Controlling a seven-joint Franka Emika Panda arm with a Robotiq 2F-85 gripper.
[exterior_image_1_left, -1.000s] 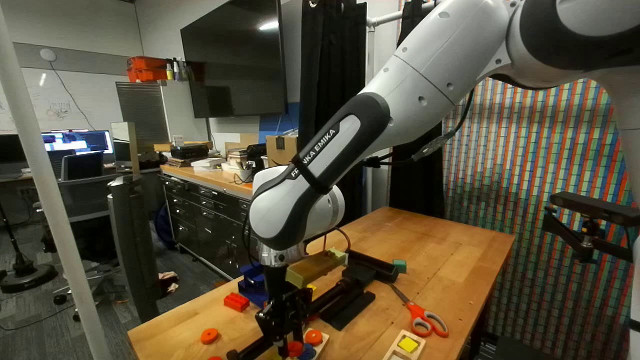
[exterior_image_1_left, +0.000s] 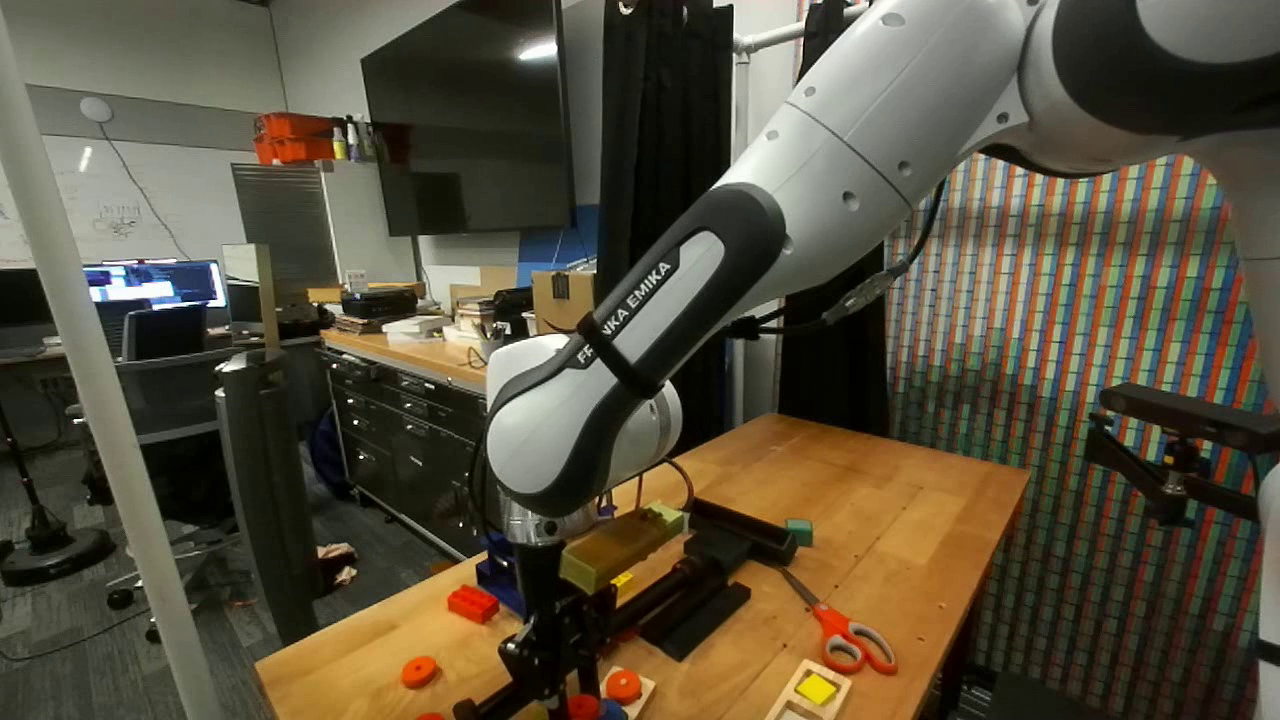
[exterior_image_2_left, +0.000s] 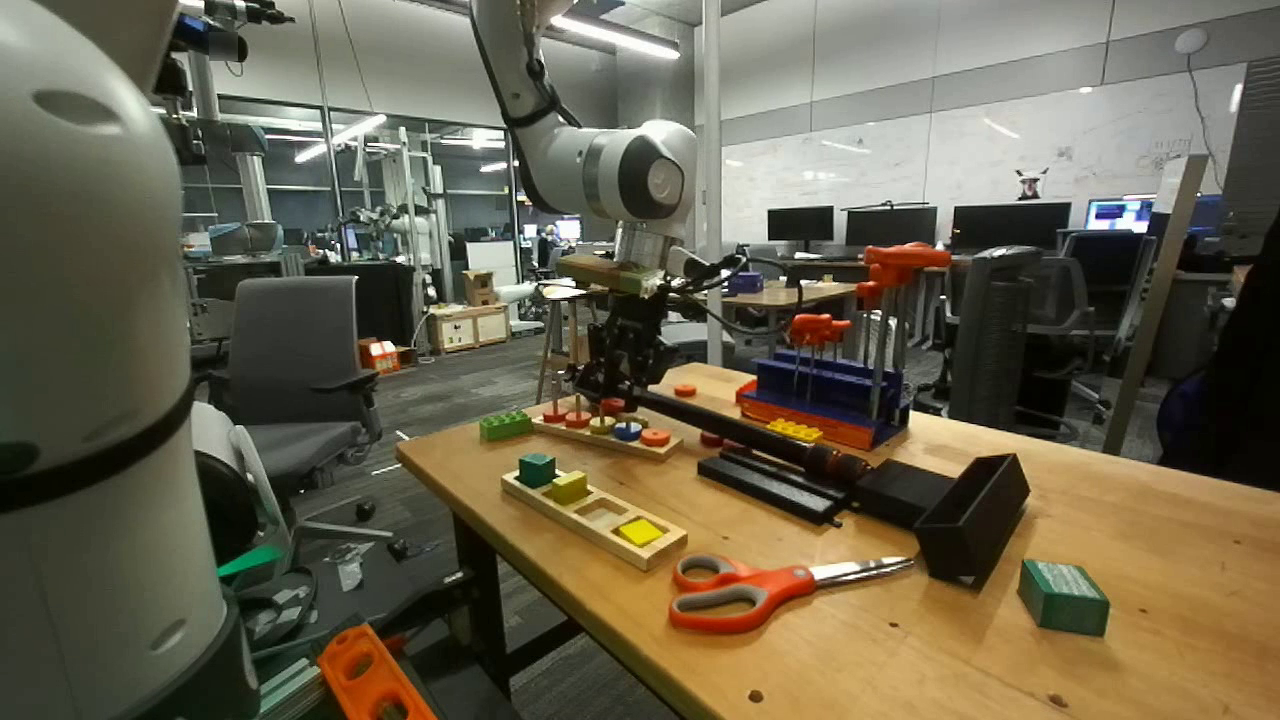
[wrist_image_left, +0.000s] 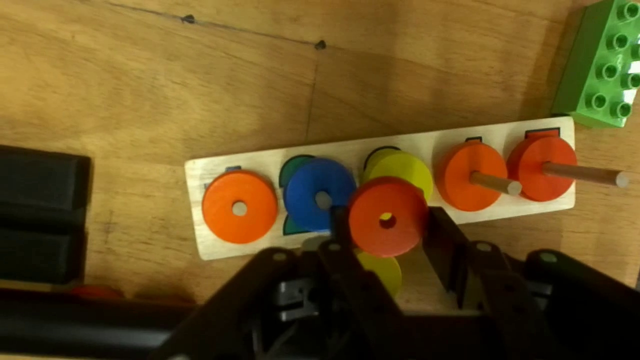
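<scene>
My gripper is shut on a red-orange ring (wrist_image_left: 378, 231), pinched at its sides, its centre hole facing the camera. The ring overlaps the yellow disc (wrist_image_left: 405, 168) of the wooden peg board (wrist_image_left: 351, 147) in the wrist view. A gap below it cannot be judged there. Along the board sit an orange disc (wrist_image_left: 225, 216), a blue disc (wrist_image_left: 327, 177), and two more orange-red discs (wrist_image_left: 462, 180) with tall pegs. Another yellow disc (wrist_image_left: 384, 273) lies just off the board, partly hidden by my fingers.
A green block (exterior_image_2_left: 505, 425) stands by the board's end. Nearby are a shape tray (exterior_image_2_left: 618, 538), scissors (exterior_image_2_left: 750, 594), a black tool (exterior_image_2_left: 768, 438) and a blue tool rack (exterior_image_2_left: 828, 386). A loose orange ring (exterior_image_1_left: 419, 672) lies on the table.
In exterior view 1 the arm and gripper have shifted slightly left and down, the red ring with them. The peg board and its discs have also shifted slightly toward the front; the other table objects look unmoved.
</scene>
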